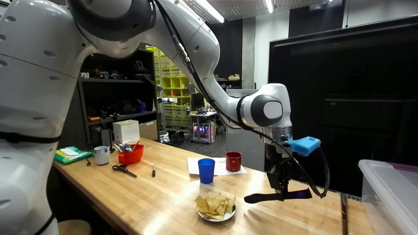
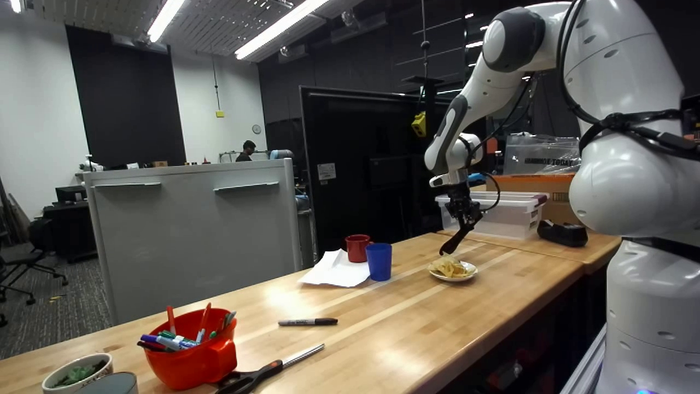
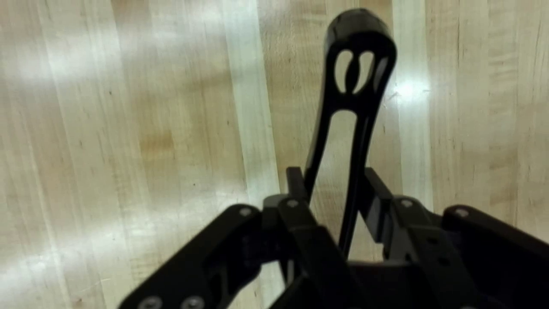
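A long black utensil with slots and an openwork end (image 3: 355,67) is held across my gripper, which is shut on its middle. In exterior view 1 the utensil (image 1: 260,197) hangs nearly level above the wooden table, clear of the surface, with the gripper (image 1: 281,190) over it. One end points toward the white plate (image 1: 215,219) of yellow chips (image 1: 214,204), which stands to the left of it. Exterior view 2 shows the utensil (image 2: 453,243) slanting down behind the chips (image 2: 450,266).
A blue cup (image 1: 206,170) and a red mug (image 1: 233,161) stand beyond the plate, the mug on white paper. Farther left are a marker (image 1: 153,170), scissors (image 1: 124,170) and a red pen holder (image 1: 131,154). A clear bin (image 1: 386,195) stands at the right.
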